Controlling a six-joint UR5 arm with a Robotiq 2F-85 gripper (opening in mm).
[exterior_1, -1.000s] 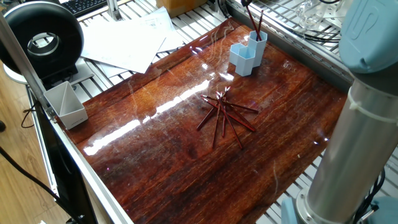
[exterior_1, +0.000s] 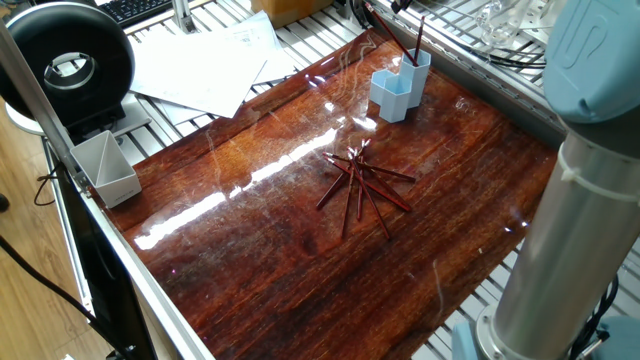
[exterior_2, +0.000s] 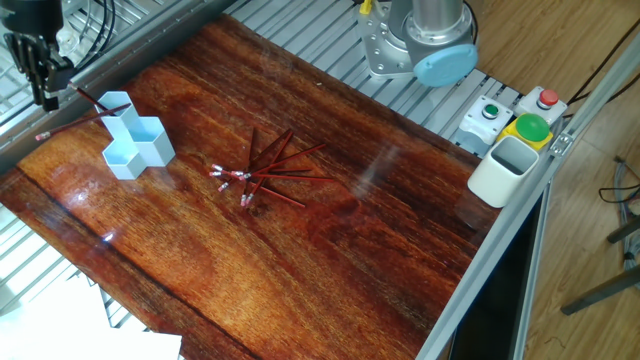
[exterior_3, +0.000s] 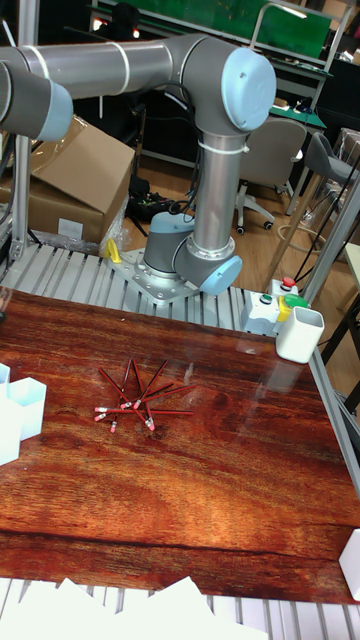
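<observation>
My gripper hangs at the upper left in exterior view 2, close to the pale blue holder of joined hexagonal cups. Its dark fingers are small and blurred there, so whether they are parted does not show. Two dark red pencils stand in the holder's rear cup; one pencil leans far out over the rim, its eraser end below my fingertips, apparently clear of them. The other pencil is more upright in exterior view 1. Several more red pencils lie in a crossed heap on the wooden board.
A white cup stands at the board's edge near the button boxes. Another white container sits at the left edge in exterior view 1. Paper sheets lie beyond the board. Much of the board is bare around the heap.
The leaning pencil has tipped further left in the holder. At the top edge of exterior view 1, the dark gripper tip shifted slightly relative to it. The heap of pencils stayed put.
</observation>
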